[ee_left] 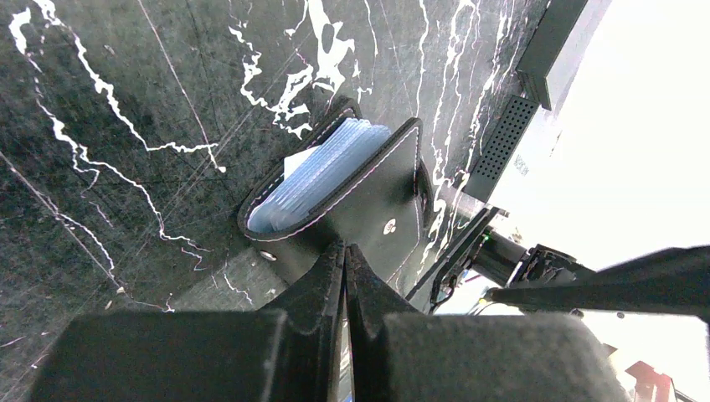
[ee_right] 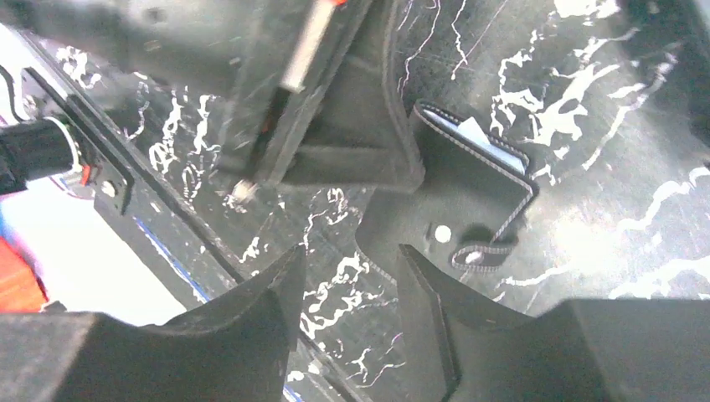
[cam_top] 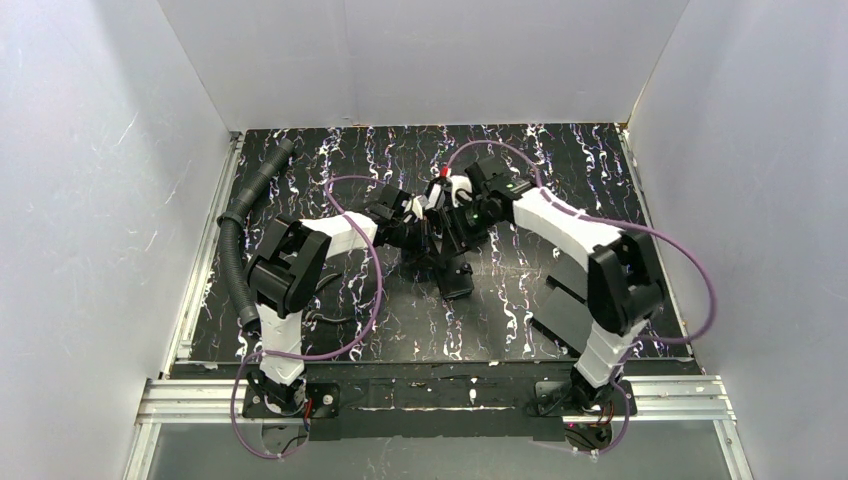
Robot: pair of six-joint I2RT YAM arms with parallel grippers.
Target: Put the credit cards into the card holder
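Observation:
The black card holder (cam_top: 455,284) lies on the marbled table below both grippers in the top view. Its open pocket shows a stack of bluish-clear cards (ee_left: 322,180) and a white edge in the left wrist view. My left gripper is shut, its tips in front of the holder's near side, with nothing visible between them; whether they touch it, I cannot tell. In the right wrist view, my right gripper stands partly open beside the card holder (ee_right: 448,201), its gap empty. The left gripper's dark body (ee_right: 347,126) hides one corner of the holder there.
Dark flat panels (cam_top: 565,318) lie at the table's right. A long black tube (cam_top: 232,235) runs along the left edge, and small dark curved pieces (cam_top: 328,319) lie left of centre. Both arms sit close together over the middle; the back of the table is clear.

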